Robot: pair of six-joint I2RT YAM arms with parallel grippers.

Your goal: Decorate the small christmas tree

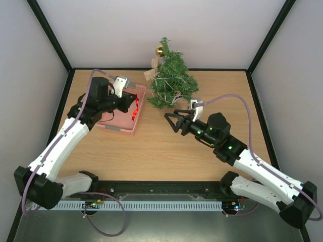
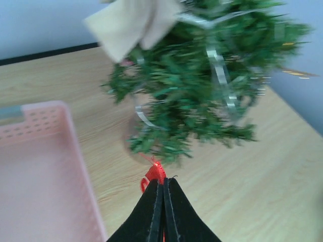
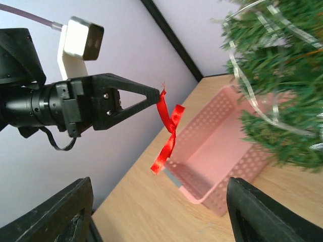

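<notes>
The small green christmas tree (image 1: pixel 174 80) stands upright at the back middle, with a gold ball (image 1: pixel 160 51) near its top, a beige bow (image 1: pixel 151 69) and silvery garland on its branches. My left gripper (image 1: pixel 135 96) is above the pink basket, shut on one end of a red ribbon bow (image 3: pixel 171 128). The bow dangles from the fingertips, clear of the basket and the tree. To the front of the tree is my right gripper (image 1: pixel 170 121), its fingers (image 3: pixel 53 214) apart and nothing between them.
The pink basket (image 1: pixel 144 103) sits left of the tree; its floor looks bare where visible. The front and right parts of the wooden table (image 1: pixel 146 159) are clear. Walls close in the left, back and right.
</notes>
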